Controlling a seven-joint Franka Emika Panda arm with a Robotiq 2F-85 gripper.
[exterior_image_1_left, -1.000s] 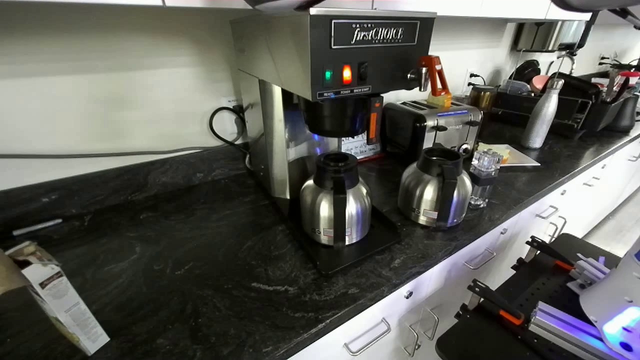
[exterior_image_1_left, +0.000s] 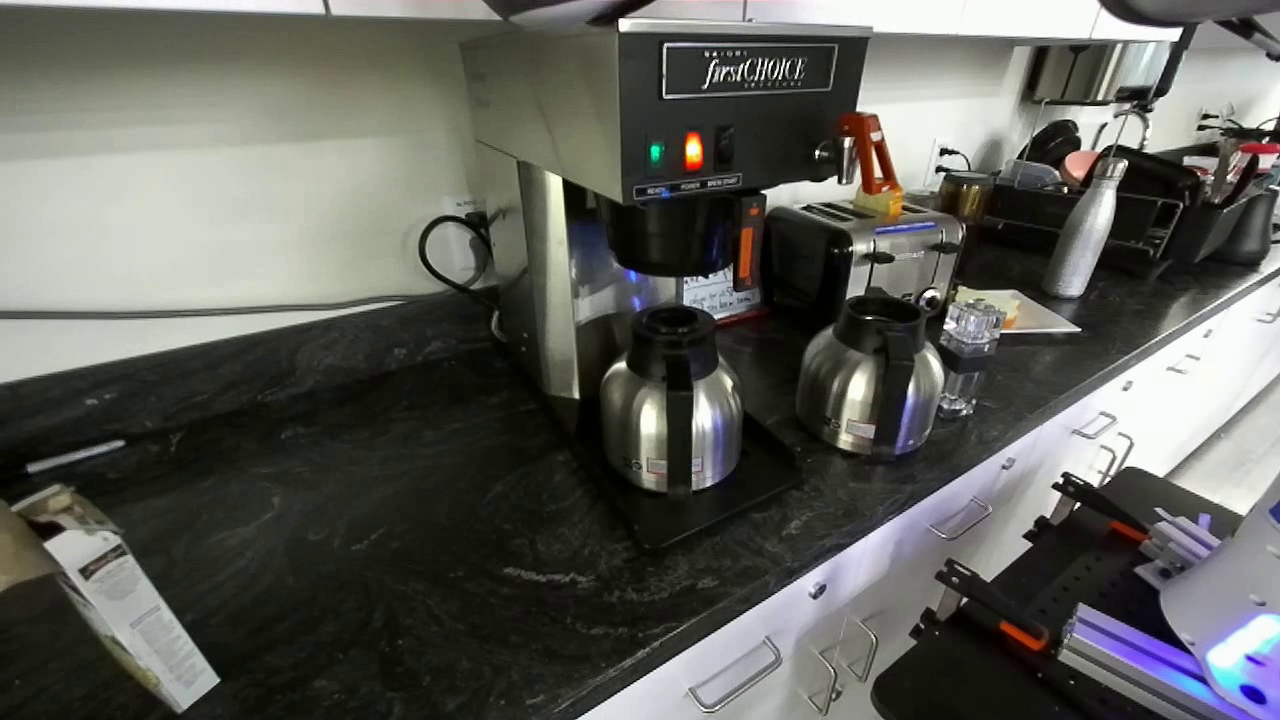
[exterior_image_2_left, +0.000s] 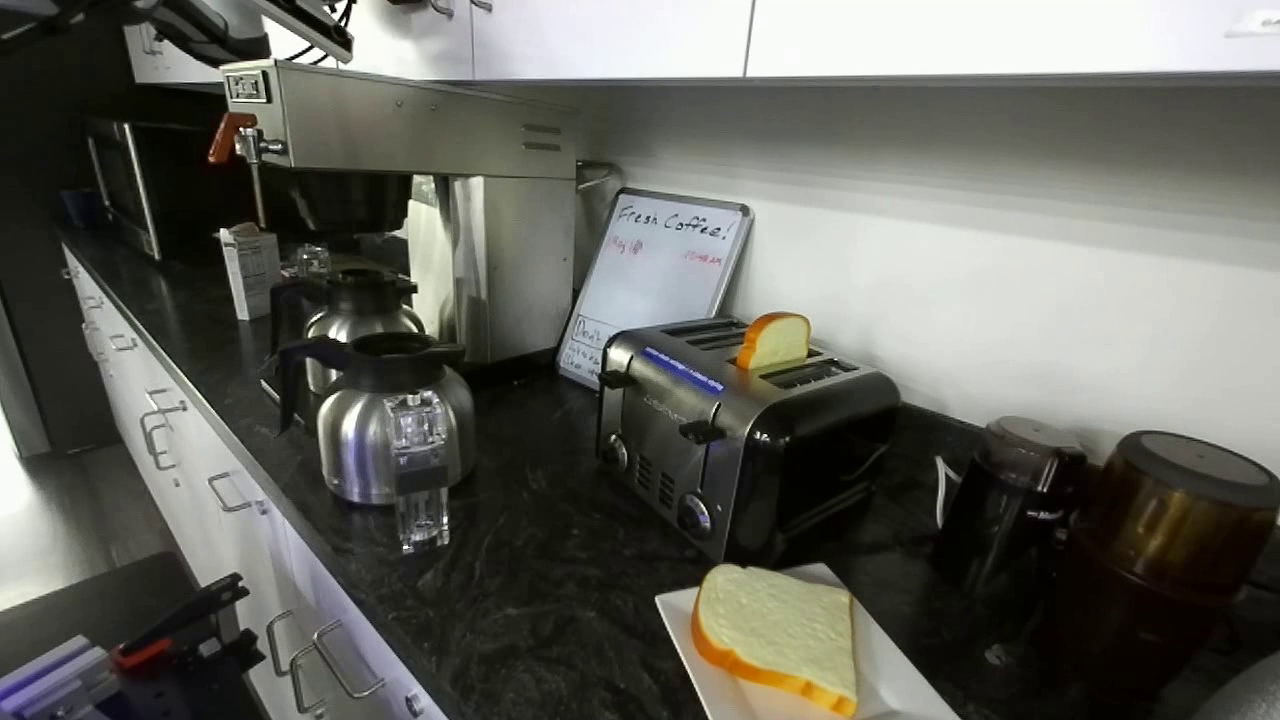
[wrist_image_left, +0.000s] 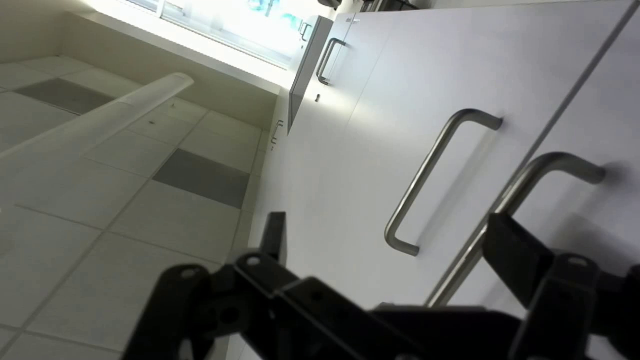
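In the wrist view my gripper stands open, its black fingers (wrist_image_left: 274, 237) wide apart. White cabinet doors (wrist_image_left: 336, 180) fill the scene beyond it. One metal bar handle (wrist_image_left: 441, 174) shows ahead, between the fingers in this view. A second handle (wrist_image_left: 555, 162) runs close by the right finger and is partly covered by it; whether they touch, I cannot tell. Neither exterior view shows the fingers. Part of the arm (exterior_image_2_left: 198, 24) crosses the top left of exterior view 2, near the upper cabinets (exterior_image_2_left: 612, 36).
Below, the dark counter holds a coffee maker (exterior_image_1_left: 546, 120), two steel carafes (exterior_image_1_left: 708, 426), a toaster (exterior_image_2_left: 744, 432) with bread in a slot, and a plate (exterior_image_2_left: 894, 672) with another slice. A carton (exterior_image_1_left: 132, 606) stands left; the counter's left middle is clear.
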